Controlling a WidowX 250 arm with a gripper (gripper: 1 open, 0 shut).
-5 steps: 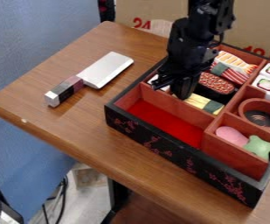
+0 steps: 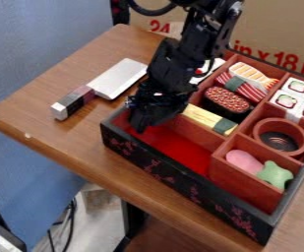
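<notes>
My black gripper [image 2: 148,110] hangs over the left front part of a compartmented bento box [image 2: 213,212], at the top of the empty red compartment [image 2: 181,149]; whether its fingers hold anything cannot be told. The box holds a cream piece [image 2: 210,118] with a green band, a striped piece [image 2: 241,83], an oval speckled piece [image 2: 226,101], white pieces [image 2: 291,97], a dark ring piece [image 2: 279,139], a pink piece [image 2: 244,161] and a green piece [image 2: 273,175]. The arm hides the box's upper left.
A white block [image 2: 117,79] and a small grey-and-pink block [image 2: 73,102] lie on the wooden table [image 2: 42,118] left of the box. The table's left and near edges are in view. A cardboard box [image 2: 277,30] stands behind.
The gripper, over the box's back a second ago, is now lower, at the box's left front compartment.
</notes>
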